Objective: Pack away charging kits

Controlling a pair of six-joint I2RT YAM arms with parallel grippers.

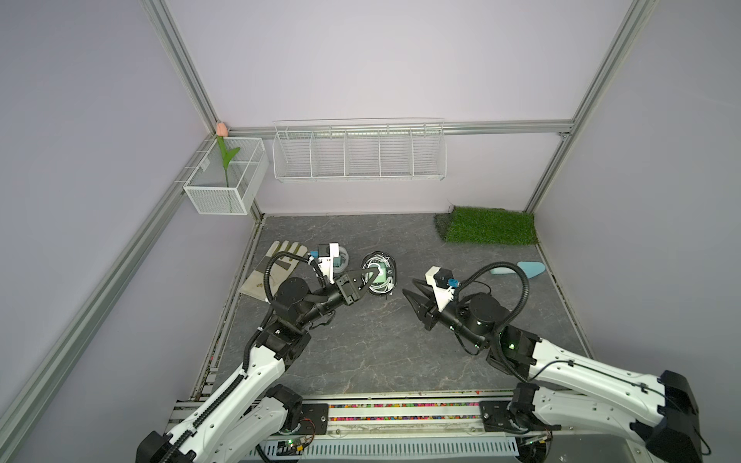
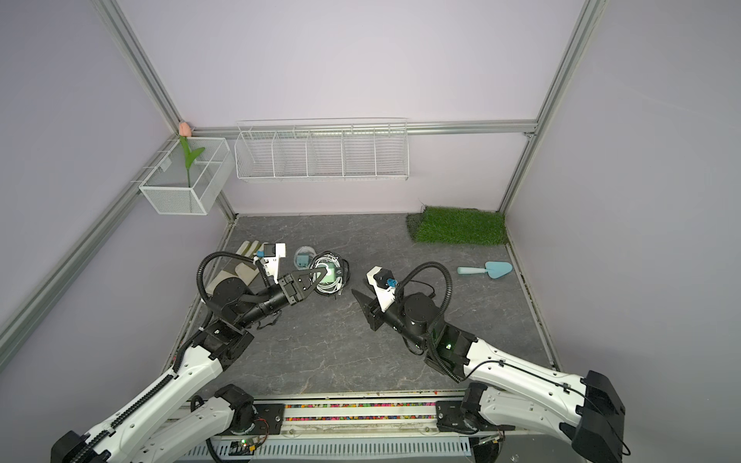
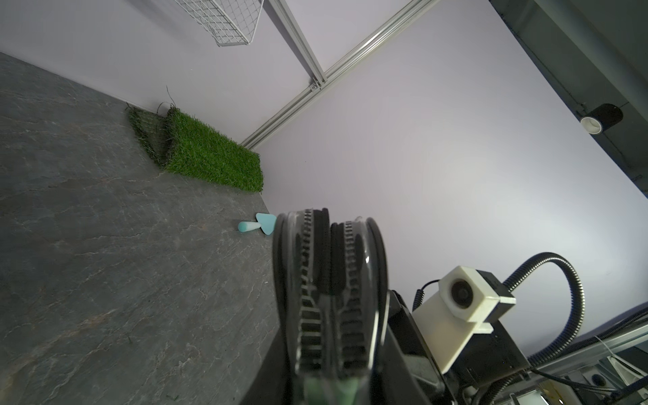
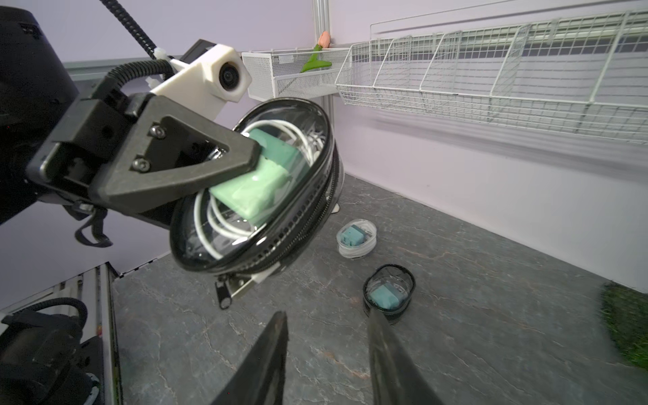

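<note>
Clamped in my left gripper is a clear round case with a black zip rim, held above the floor. Inside it lie a green charger block and coiled white cable. Its zipper pull hangs at the lower edge; whether the zip is fully closed I cannot tell. To the right of the case, clear of it, my right gripper stands open, empty between its fingers. On the floor rest a black-rimmed case and a white-rimmed case, each with a teal block.
A long wire basket with dividers hangs on the back wall, and a white basket holding a tulip on the left. Gloves, grass mat and trowel lie around the floor, whose front middle is clear.
</note>
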